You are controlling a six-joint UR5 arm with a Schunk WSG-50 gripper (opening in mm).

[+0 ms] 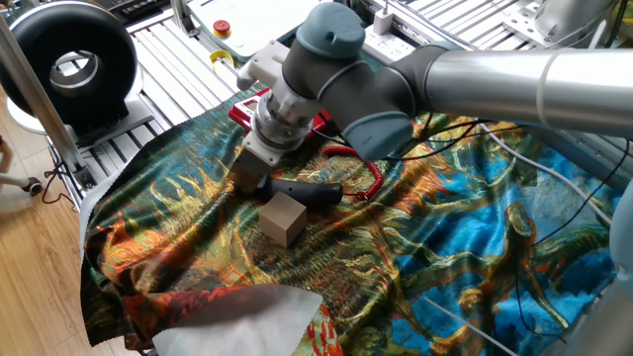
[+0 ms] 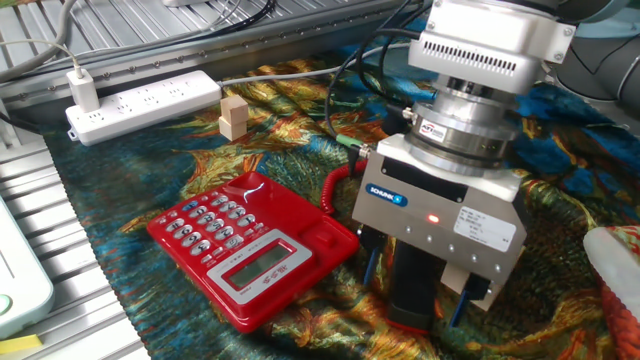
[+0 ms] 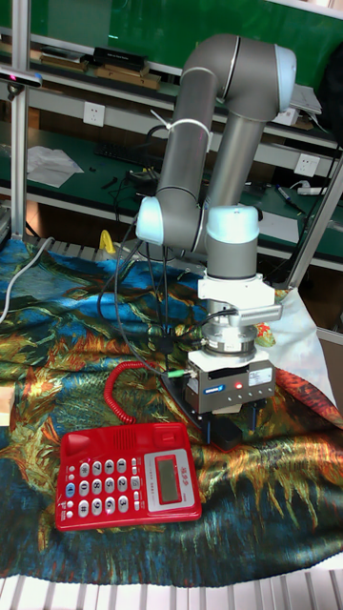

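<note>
The black handset (image 1: 305,191) lies on the patterned cloth, apart from its red telephone (image 2: 250,250), and the coiled red cord (image 1: 371,173) runs from its far end. Over the handset's near end my gripper (image 2: 413,303) points downward. Its thin fingers (image 2: 465,300) stand wide apart, one on each side of the handset, with visible gaps, so it is open. In exterior view 3 the handset (image 3: 224,434) shows between the fingers, low near the cloth. Whether either finger touches it cannot be told. In exterior view 1 the fingertips are mostly hidden.
A wooden block (image 1: 285,220) sits close beside the handset. Two small stacked blocks (image 2: 233,118) stand near a white power strip (image 2: 150,108). Loose black cables (image 2: 375,75) hang by the arm. Folds ripple the cloth, and a white flap (image 1: 242,321) shows at its front.
</note>
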